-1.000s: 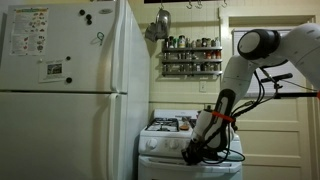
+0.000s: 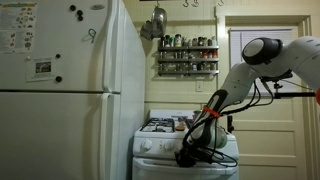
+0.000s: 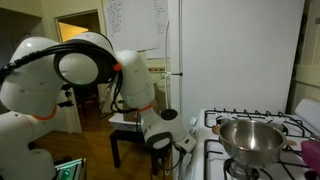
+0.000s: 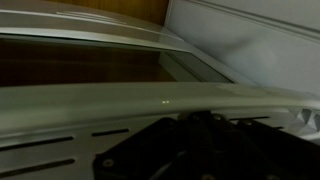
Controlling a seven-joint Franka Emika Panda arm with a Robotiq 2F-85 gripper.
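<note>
My gripper (image 2: 184,158) is low at the front of the white stove (image 2: 155,145), just under the control knobs. In the wrist view the dark fingers (image 4: 205,122) appear together, with nothing visible between them. They overlap the lower edge of the long white oven handle (image 4: 90,103); whether they touch it cannot be made out. Past the handle lies the oven door with its dark window (image 4: 90,62), which looks closed. In the second exterior view the wrist (image 3: 165,130) is beside the stove front, and the fingertips are hard to make out.
A white fridge (image 2: 60,125) stands left of the stove. On the burners is a steel pot (image 3: 250,140), with a pink pot (image 3: 312,150) beside it. Spice shelves (image 2: 188,60) hang on the wall above. Vent slots (image 4: 40,168) show near the handle.
Relative to the stove, my gripper has moved lower along its front. The whole exterior view has also shifted slightly, with the fridge and stove appearing further left.
</note>
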